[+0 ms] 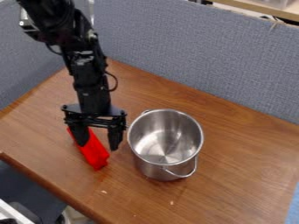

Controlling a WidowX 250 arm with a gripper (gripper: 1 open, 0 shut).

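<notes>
A red elongated object (93, 152) lies on the wooden table, left of a steel pot (165, 140) with wire handles. My black gripper (97, 137) is over the red object's upper end, its fingers pointing down and spread apart, one at the object's upper left, the other to its right near the pot. Whether the fingers touch the red object is unclear.
The table (222, 192) is clear to the right of the pot and behind it. Its left and front edge is close to the red object. Grey padded panels (198, 66) stand along the back and left.
</notes>
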